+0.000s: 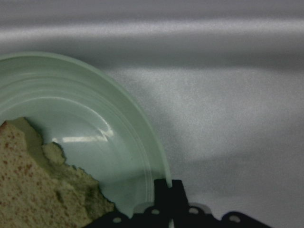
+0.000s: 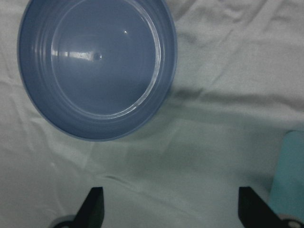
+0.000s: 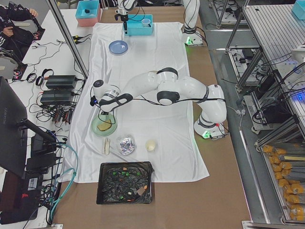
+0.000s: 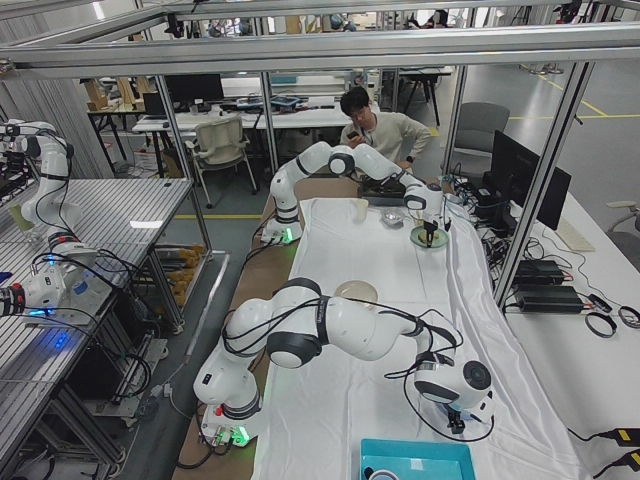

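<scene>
A pale green plate (image 1: 114,156) holds a torn piece of flat bread (image 1: 42,185). My left gripper is at the plate's edge, fingers together on its rim. A blue plate (image 2: 97,61) lies at the far end of the cloth; my right gripper is open above the cloth beside it, near a turquoise bin (image 3: 138,29) with a cup (image 3: 146,23) inside.
Near the green plate lie a foil-covered dish (image 3: 126,144), a pale round item (image 3: 150,144) and a pale elongated item (image 3: 106,146). A black tray (image 3: 125,200) sits at the near end. The cloth's middle is largely clear.
</scene>
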